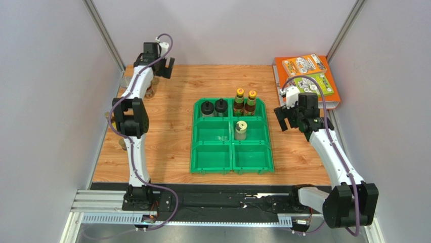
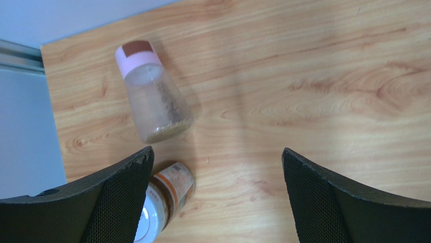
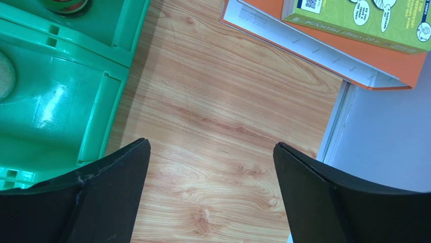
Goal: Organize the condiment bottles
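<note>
My left gripper (image 1: 166, 68) hangs open over the table's back left corner. In the left wrist view a clear shaker (image 2: 157, 104) with a pale lilac cap and a jar (image 2: 174, 185) with an orange-striped label are below its fingers. The green six-compartment tray (image 1: 211, 158) holds two black-capped bottles (image 1: 207, 109), two brown bottles (image 1: 238, 105) at the back, and a light jar (image 1: 241, 132) in the middle right compartment. My right gripper (image 1: 283, 116) stands open right of the tray, over bare wood. More bottles (image 1: 122, 143) along the left edge are partly hidden by the arm.
Books and boxes (image 1: 302, 66) are stacked at the back right corner. Walls close the left, back and right sides. The table between the left arm and the tray is clear, as are the tray's front two compartments.
</note>
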